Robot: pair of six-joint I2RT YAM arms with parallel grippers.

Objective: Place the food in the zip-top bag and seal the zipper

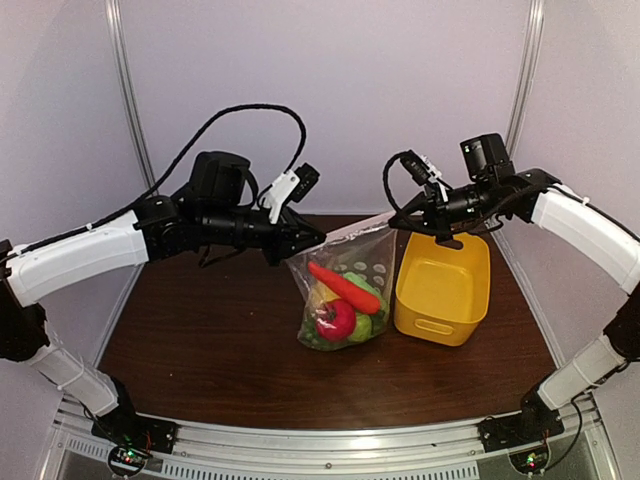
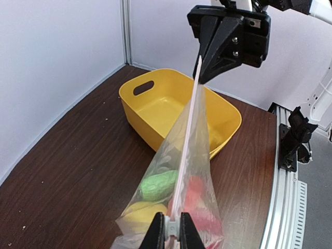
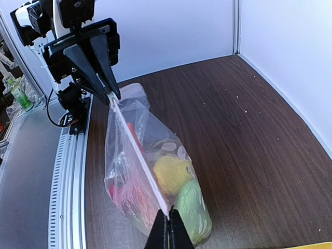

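Note:
A clear zip bag [image 1: 345,300] holding a carrot [image 1: 341,284], a red tomato or pepper [image 1: 335,320] and green and yellow food hangs with its top edge stretched between my grippers. My left gripper [image 1: 310,245] is shut on the bag's top at the left; in the left wrist view a small light slider piece sits between its fingers on the zipper [image 2: 183,155]. My right gripper [image 1: 398,218] is shut at the other end of the top strip, which runs into its fingertips in the right wrist view. Whether the zipper is sealed I cannot tell.
A yellow bin [image 1: 442,290] stands right of the bag, empty where visible. The dark wooden table [image 1: 200,340] is clear at the left. Walls [image 1: 320,100] surround the back and sides.

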